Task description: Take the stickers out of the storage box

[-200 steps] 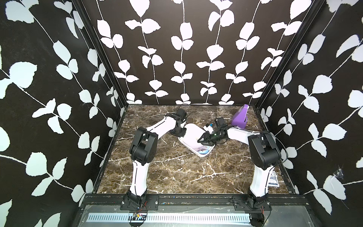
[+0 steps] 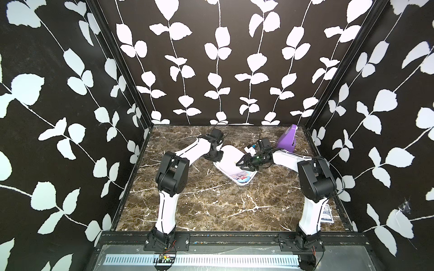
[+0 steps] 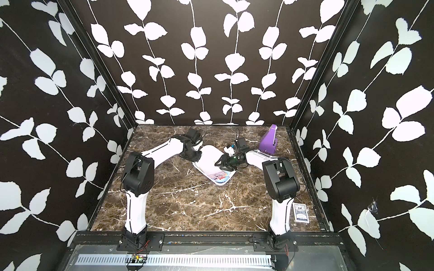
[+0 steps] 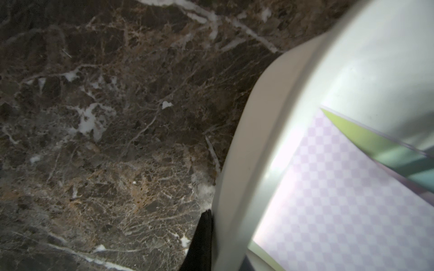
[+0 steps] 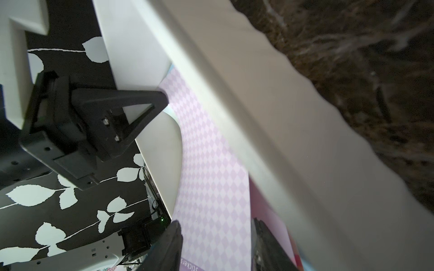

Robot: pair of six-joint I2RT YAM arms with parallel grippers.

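Note:
The white storage box (image 2: 228, 153) sits mid-table with pale checkered sticker sheets (image 4: 343, 194) inside and colourful ones at its near end. My left gripper (image 2: 217, 154) is shut on the box's left rim, which runs through the middle of the left wrist view (image 4: 289, 103). In the right wrist view my left gripper shows at the far side of the box. My right gripper is open inside the box, its fingertips either side of a checkered sheet (image 5: 212, 189) printed "Stickers".
A purple object (image 3: 268, 139) stands at the back right. A boxed deck of cards (image 3: 300, 212) lies at the front right. The table's front middle is clear.
The box and both grippers have shifted slightly toward the back; more of the colourful sheets shows at the box's near end.

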